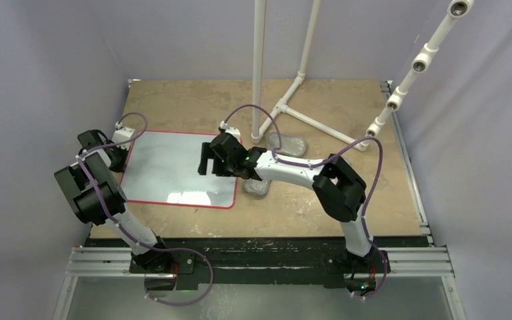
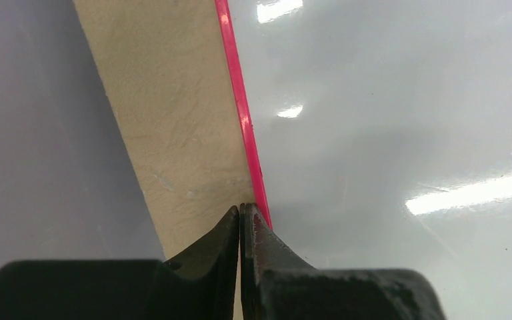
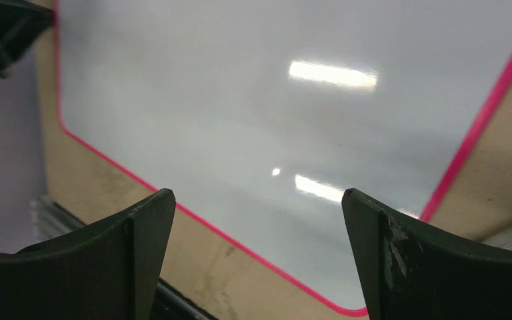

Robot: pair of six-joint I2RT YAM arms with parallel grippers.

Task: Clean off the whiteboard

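The whiteboard (image 1: 173, 167), edged in red, lies on the tan table, slightly turned. No writing shows on its visible surface, only glare and a few specks in the left wrist view. My left gripper is shut at the board's left edge, its fingertips right against the red border (image 2: 243, 113); nothing shows between them. Over the right part of the board, my right gripper stands open and empty, with bare board and its red edge in view beyond the fingers (image 3: 410, 260). The arm hides part of the board's right side from above. No eraser is visible.
Silvery lumpy pads (image 1: 287, 145) lie right of the board, one (image 1: 257, 187) close by its right edge. A white pipe stand (image 1: 320, 125) occupies the back. A grey wall (image 1: 73, 87) rises close to the left arm. Table on the right is otherwise free.
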